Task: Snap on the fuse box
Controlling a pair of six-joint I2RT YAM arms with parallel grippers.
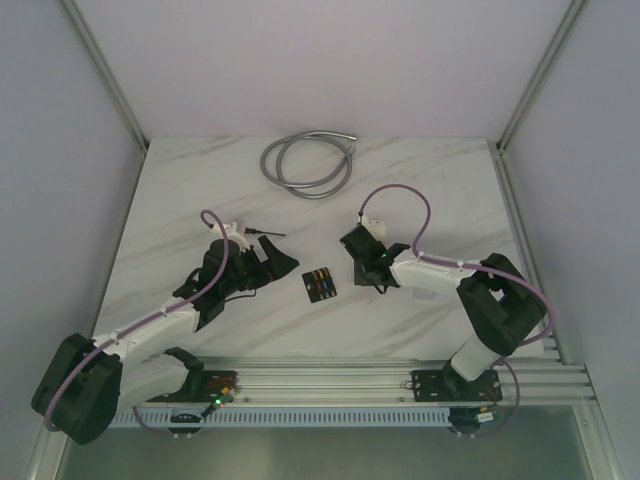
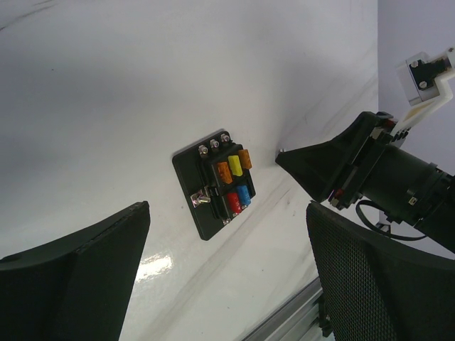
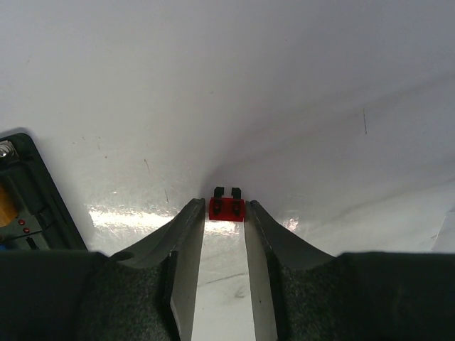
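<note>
The black fuse box (image 1: 320,284) lies on the white table between the arms; in the left wrist view (image 2: 213,192) it carries orange, yellow, red and blue fuses. My left gripper (image 1: 271,258) hangs open to its left, nothing between its wide fingers. My right gripper (image 1: 362,270) is low over the table to the right of the box. In the right wrist view its fingertips (image 3: 195,217) are shut on a small red fuse (image 3: 227,209) with dark prongs, just beside the fuse box (image 3: 39,213), which is cut off at the left edge.
A coiled grey hose (image 1: 308,185) lies at the back of the table. A thin dark tool (image 1: 265,231) lies behind the left gripper. The table's front rail (image 1: 310,367) runs below both arms; the back right is clear.
</note>
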